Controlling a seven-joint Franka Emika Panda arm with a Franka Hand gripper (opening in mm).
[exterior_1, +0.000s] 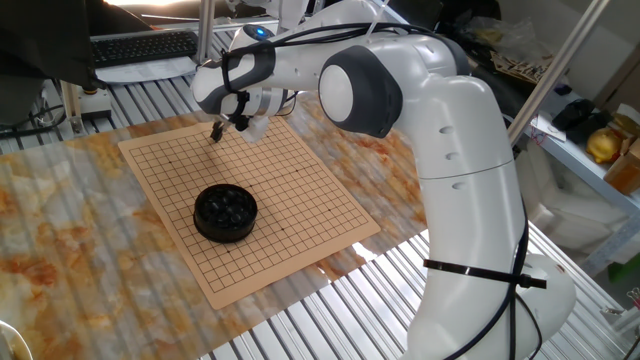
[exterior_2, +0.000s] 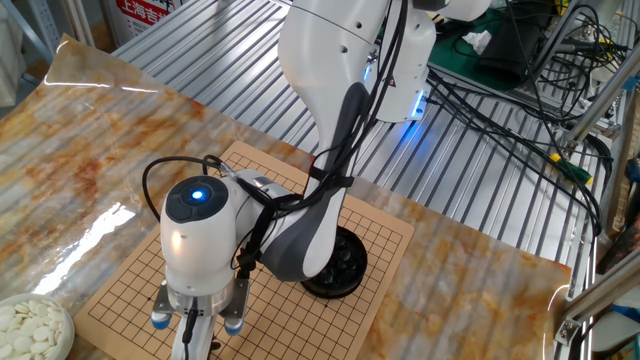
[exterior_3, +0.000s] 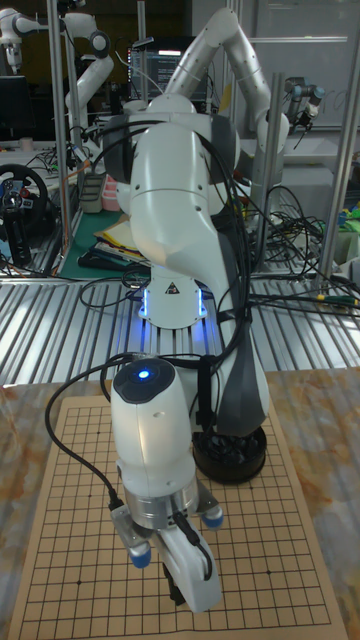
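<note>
A tan Go board (exterior_1: 285, 205) with a black grid lies on the marbled table. Resting on it is a round black bowl (exterior_1: 224, 228) holding black stones; in exterior view 2 the arm partly covers this bowl (exterior_2: 350, 285). My gripper (exterior_1: 216, 132) is over the board's far part in exterior view 1, well apart from the bowl. Its dark fingertips are small there, and in exterior view 3 the hand mostly hides the gripper (exterior_3: 173, 593). Whether the fingers are apart, or have anything between them, does not show.
A white bowl of white stones (exterior_2: 32, 328) stands beside the board at the lower left of exterior view 2. A keyboard (exterior_1: 145, 47) lies beyond the table's far edge in exterior view 1. Most of the board is bare.
</note>
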